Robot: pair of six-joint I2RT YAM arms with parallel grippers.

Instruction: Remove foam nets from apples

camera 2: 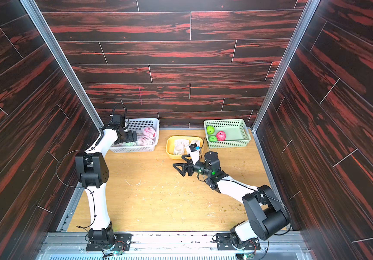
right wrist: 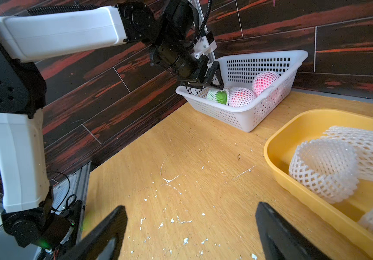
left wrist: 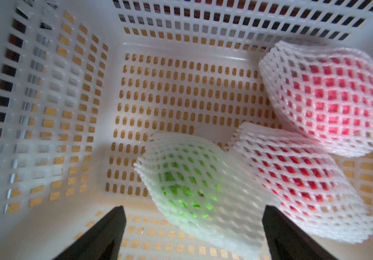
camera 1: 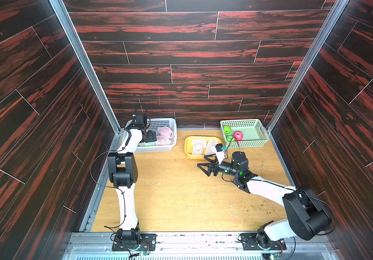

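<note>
My left gripper stands open inside the white basket, its fingertips just above a green apple in a foam net, not closed on it. Two netted red apples lie to its right. My right gripper hangs open and empty over the table, just in front of the yellow tray, which holds loose foam nets.
A green basket at the back right holds bare green and red apples. The front middle of the table is clear apart from small white scraps.
</note>
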